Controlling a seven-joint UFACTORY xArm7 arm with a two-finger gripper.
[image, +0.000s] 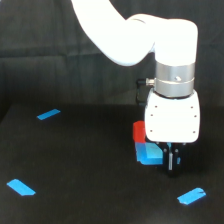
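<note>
The white arm reaches down from the top, and its gripper (172, 163) points straight down on the right side of the dark table. Just left of the fingers and partly behind the hand sits a block with a red part (139, 131) above and a light-blue part (149, 154) below. The hand hides the block's right side. Dark, small fingers blend with the background, so whether they are apart or closed, or touch the block, is unclear.
Blue strips mark the table at the far left (48, 114), near left (21, 187) and near right (191, 196). The black tabletop (90, 165) is otherwise clear on the left and in front. A dark curtain (60, 70) hangs behind.
</note>
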